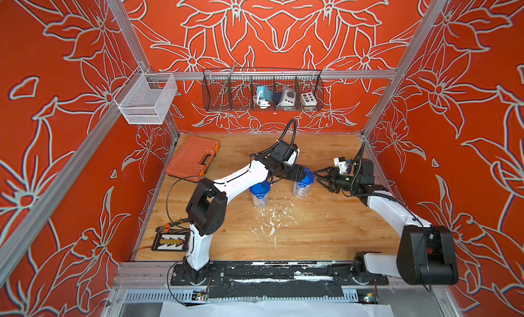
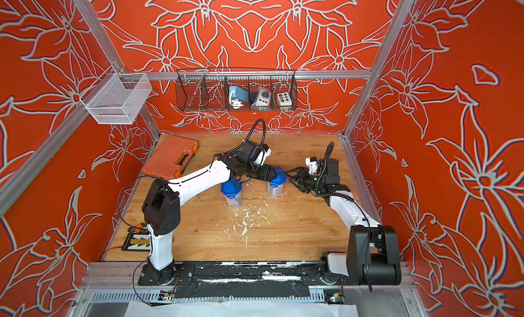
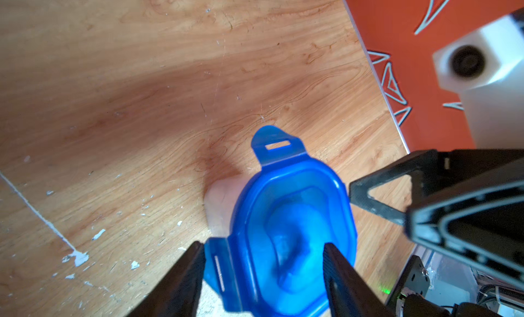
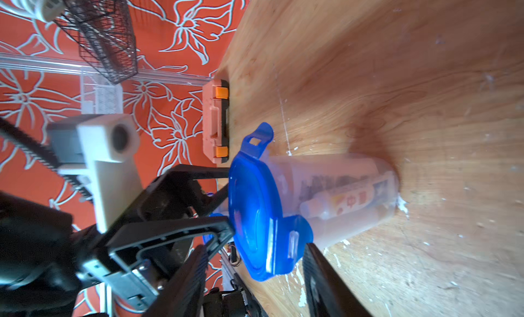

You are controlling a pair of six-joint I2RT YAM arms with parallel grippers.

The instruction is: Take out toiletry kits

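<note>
Two clear containers with blue lids stand on the wooden table. The right container (image 4: 349,196) has a tube and other items inside, and its blue lid (image 3: 305,229) is on with side clips sticking out. My left gripper (image 1: 301,174) is open at the left of this lid, its fingers (image 3: 180,284) near the lid's edge in the left wrist view. My right gripper (image 2: 289,174) stands partly open just right of the lid, with nothing held between its fingers. The other container (image 1: 259,200) stands upright to the left, under my left forearm.
An orange case (image 1: 192,157) lies at the back left, and a tray of small parts (image 1: 170,241) at the front left. A black wire basket (image 1: 218,93) with boxes hangs on the back wall. White flakes litter the table's middle; the front right is clear.
</note>
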